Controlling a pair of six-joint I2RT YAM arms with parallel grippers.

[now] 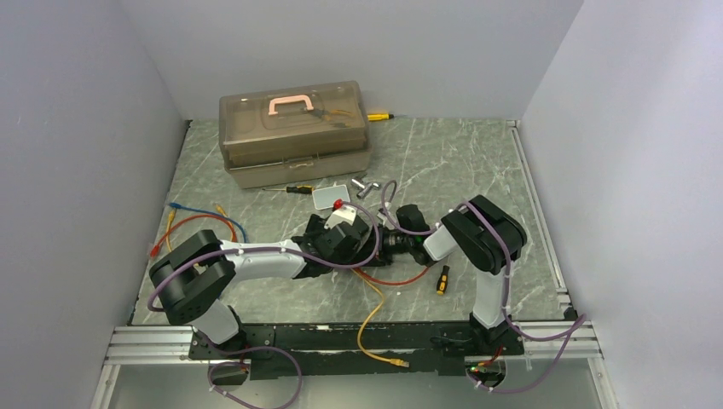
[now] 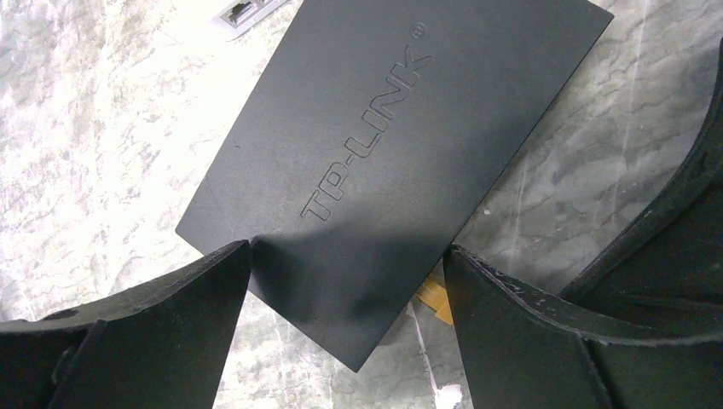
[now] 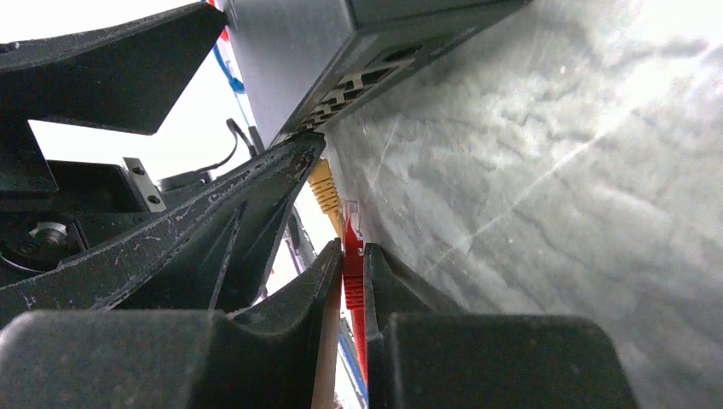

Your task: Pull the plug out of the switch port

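The black TP-LINK switch (image 2: 384,128) lies at an angle in the left wrist view. My left gripper stands open around one of its corners, one finger on either side. A yellow plug (image 2: 433,296) shows by its edge. In the right wrist view, the switch's row of ports (image 3: 358,92) faces my right gripper, which is shut on the red cable's plug (image 3: 352,228). The plug's clear tip stands apart from the ports. One of the left gripper's fingers (image 3: 290,166) reaches in beside the switch. From above, the arms hide most of the switch.
A toolbox (image 1: 294,128) stands at the back left. Before it lie a screwdriver (image 1: 298,189) and a white network switch (image 1: 331,197). Blue, red and yellow cables (image 1: 200,217) lie at left, a short screwdriver (image 1: 442,279) at right. The far right of the table is clear.
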